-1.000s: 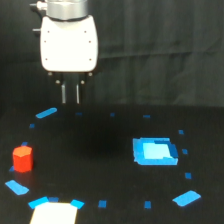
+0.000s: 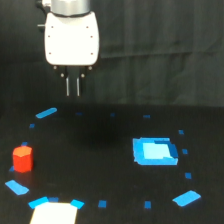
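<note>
My gripper (image 2: 73, 93) hangs at the upper left, its two thin fingers pointing down with a narrow empty gap between them, so it looks open. Well below it and to the left, a red block with angled sides (image 2: 22, 158) rests on the black table, apart from the fingers. On the right lies a blue square (image 2: 136, 152) with a white middle; whether it is a shallow tray or flat cannot be told. A cream-coloured block (image 2: 53, 214) is cut off by the bottom edge, with blue showing behind it.
Small blue tape marks dot the black table. Longer blue strips lie at the upper left (image 2: 46, 113), lower left (image 2: 17, 187) and lower right (image 2: 186, 198). The middle of the table is clear. A dark curtain (image 2: 160, 50) hangs behind.
My gripper has shifted slightly right and a little higher. The gap between its fingers looks slightly narrower. The blocks and the blue square have not moved.
</note>
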